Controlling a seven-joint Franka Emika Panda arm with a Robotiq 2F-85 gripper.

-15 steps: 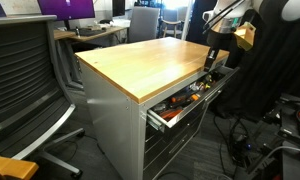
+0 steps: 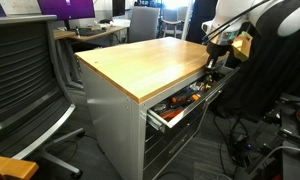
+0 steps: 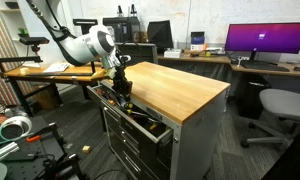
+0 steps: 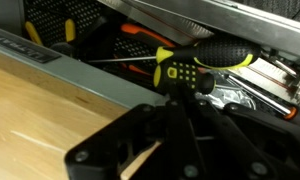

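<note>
An open top drawer (image 3: 155, 128) of the grey cabinet holds several tools. In the wrist view, a yellow-and-black screwdriver (image 4: 225, 51) lies along the drawer. A second yellow-and-black handle (image 4: 176, 73) sits just beyond my fingertips, partly covered by the gripper. My gripper reaches down into the drawer, its fingers close together and seemingly closed on the near end of that second handle. The dark fingers and the handle's black parts blend, so the exact contact is hard to see. From outside, the gripper (image 2: 211, 72) shows small over the drawer's far part.
The wooden cabinet top (image 2: 150, 65) is bare and borders the drawer closely. Metal drawer walls (image 4: 260, 25) run along both sides of the tools. Pliers (image 4: 32, 33), orange-handled tools and loose metal bits lie around. An office chair (image 2: 28, 95) stands beside the cabinet.
The arm sits slightly lower than before, with the gripper deeper toward the drawer. The drawer and cabinet have not visibly moved.
</note>
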